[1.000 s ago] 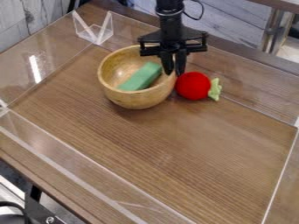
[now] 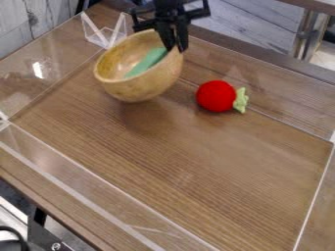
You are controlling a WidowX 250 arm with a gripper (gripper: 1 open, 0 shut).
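Observation:
A wooden bowl [image 2: 129, 85] is tilted up toward the back, with a green object [image 2: 144, 63] inside it. The black gripper [image 2: 167, 39] is at the bowl's raised back-right rim, apparently shut on it. A red tomato-like object [image 2: 216, 96] with a pale green top lies right of the bowl on the wooden table [image 2: 167, 186].
A clear plastic container [image 2: 105, 29] stands at the back left, partly behind the bowl. The front and right of the table are bare. A metal rail runs along the back right.
The gripper has moved back and left and up, and the bowl has tilted and shifted away from the red object with it.

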